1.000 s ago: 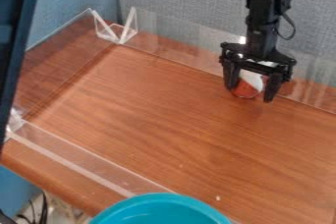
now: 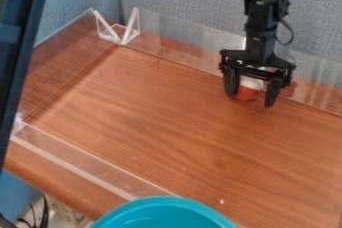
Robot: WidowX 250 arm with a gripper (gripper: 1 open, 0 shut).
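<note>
My black gripper [image 2: 251, 84] hangs at the back right of the wooden tray, its two fingers apart and pointing down. Between and behind them sits a small round red object with a white top [image 2: 246, 93], partly hidden by the fingers; whether they touch it cannot be told.
A turquoise bowl [image 2: 163, 211] is at the near edge, cut off by the frame. Clear plastic walls border the wooden surface [image 2: 160, 132], with a white bracket [image 2: 118, 32] at the back left corner. The middle of the surface is clear.
The gripper has shifted very slightly left and down over the last second, staying around the red object.
</note>
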